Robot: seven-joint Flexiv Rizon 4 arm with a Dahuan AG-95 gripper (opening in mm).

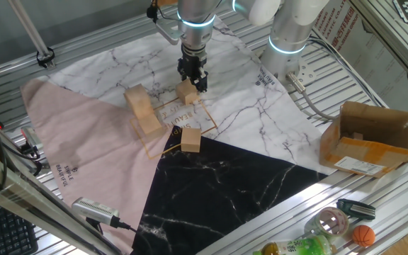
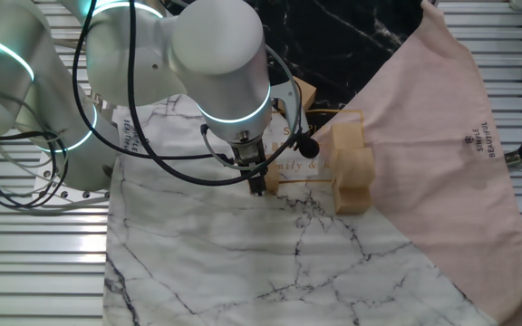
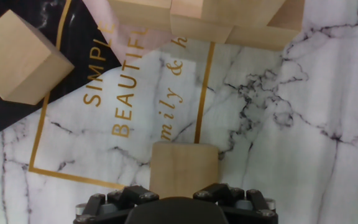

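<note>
A pale wooden block [image 3: 184, 165] stands directly at my gripper in the wrist view, with the dark fingers [image 3: 138, 196] reaching its near edge on either side. From exterior view 1, the gripper [image 1: 193, 76] points down over that block [image 1: 186, 92], one finger showing on its right. Whether the fingers press on the block or stand apart from it is unclear. Another block [image 1: 190, 139] rests alone at the tip of the black cloth area. Several blocks form a row [image 1: 143, 113] to the left, one raised above the others.
An open cardboard box [image 1: 367, 142] sits at the right edge. Near the front right lie a tape roll [image 1: 331, 222], an orange ball [image 1: 363, 235] and a green-labelled bottle [image 1: 307, 246]. Most of the marble-patterned cloth [image 2: 216, 263] is bare.
</note>
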